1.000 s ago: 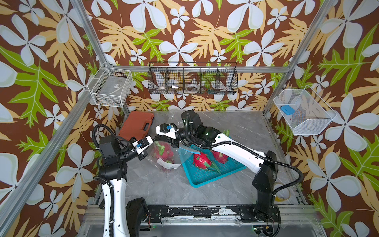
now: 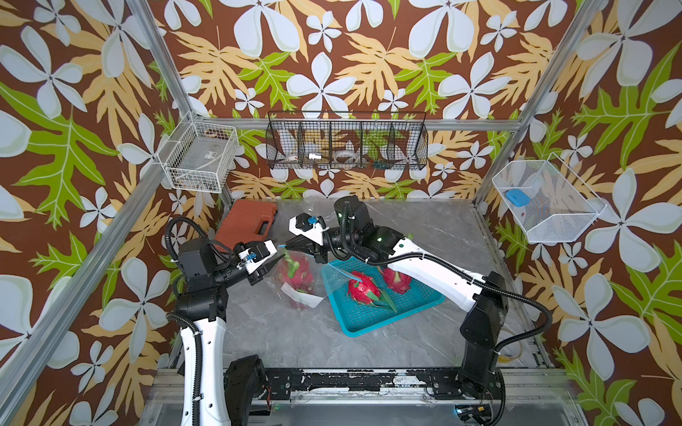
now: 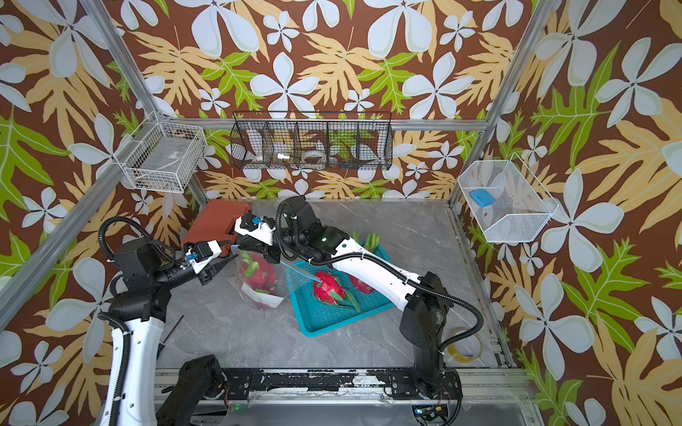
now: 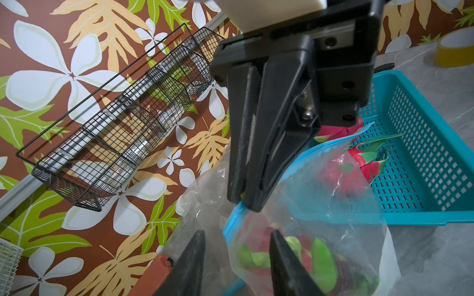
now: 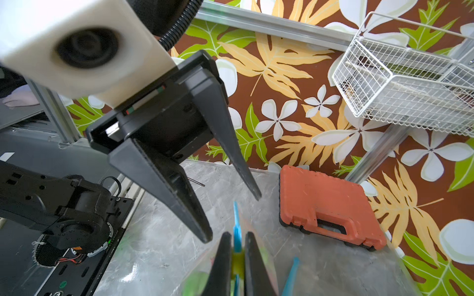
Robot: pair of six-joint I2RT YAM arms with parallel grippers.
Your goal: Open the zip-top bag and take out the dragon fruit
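A clear zip top bag (image 4: 355,197) with a blue zip strip (image 4: 236,221) holds a red dragon fruit (image 2: 295,272) with green scales. My right gripper is shut on the zip strip at the bag's top; a small yellow-green piece (image 5: 238,265) shows between its fingers. Facing it from the left, my left gripper stands open, its fingers apart with nothing held. In the left wrist view, the blue strip and bag lie beyond the gap between the left fingers. The bag mouth is partly hidden by the grippers.
Right of the bag, a teal tray (image 2: 348,323) holds two dragon fruits (image 2: 363,289), and the bag's side overlaps its edge. An orange case (image 2: 241,221) lies at back left. The grey table in front of the bag is clear.
My right gripper moved slightly right, with the zip strip. The bag shifted slightly with it; the left arm has barely moved.
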